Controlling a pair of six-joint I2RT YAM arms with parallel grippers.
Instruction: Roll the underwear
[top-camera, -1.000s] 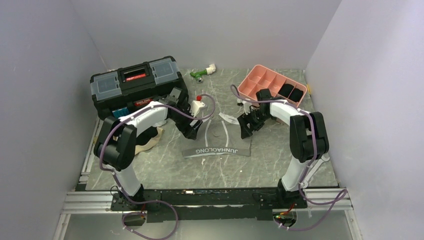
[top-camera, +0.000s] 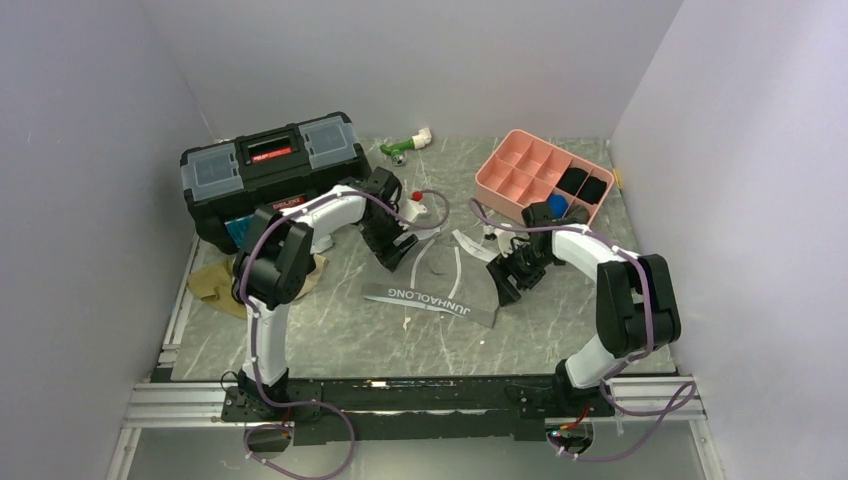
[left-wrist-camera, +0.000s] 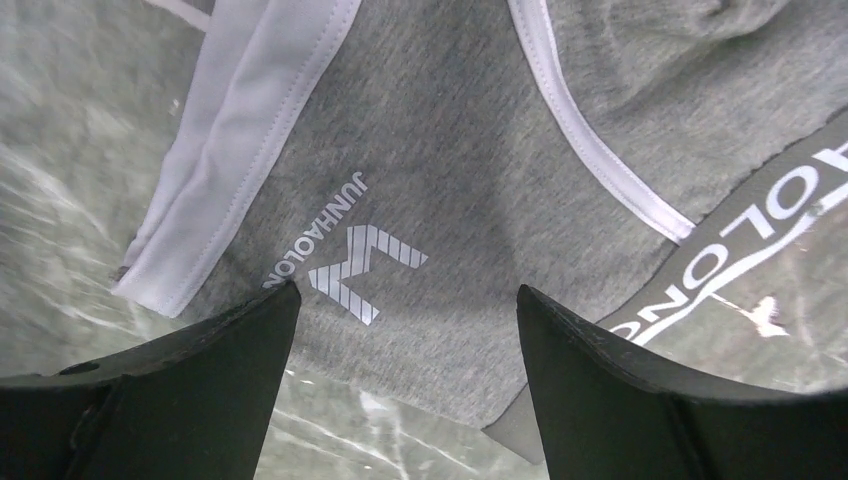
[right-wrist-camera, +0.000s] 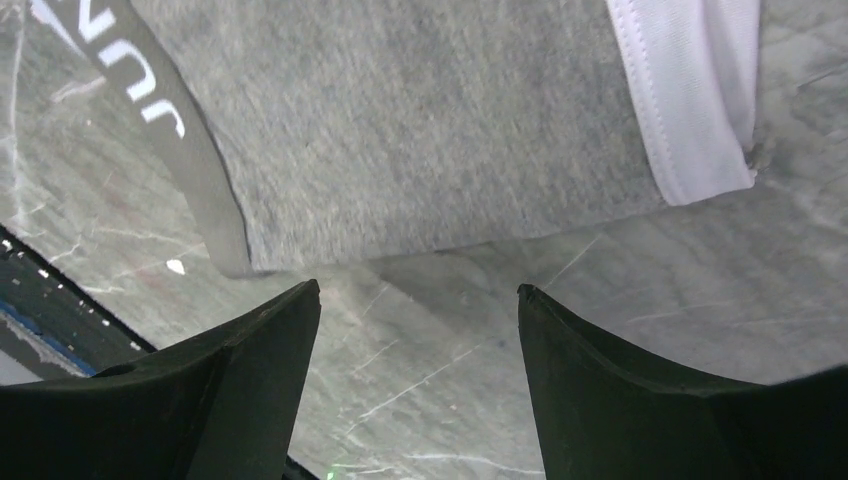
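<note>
Grey underwear (top-camera: 435, 268) lies spread on the marbled table, its JUNHAOLONG waistband (top-camera: 430, 301) toward the front edge and slanting down to the right. In the left wrist view the left leg panel of the underwear (left-wrist-camera: 430, 200) lies under my left gripper, whose fingers stand apart with no cloth pinched between them. At the garment's right side, my right gripper is open; the cloth's side edge (right-wrist-camera: 450, 240) runs just beyond its fingertips, with bare table between the fingers. Part of the upper garment is hidden by both arms in the top view.
A black toolbox (top-camera: 272, 170) stands at the back left, with a tan cloth (top-camera: 215, 288) in front of it. A pink divided box (top-camera: 540, 165) sits at the back right. The table in front of the waistband is mostly clear.
The underwear's right side has shifted toward the front, tilting the waistband. My right gripper has moved right and frontward; my left gripper has moved rightward and slightly back.
</note>
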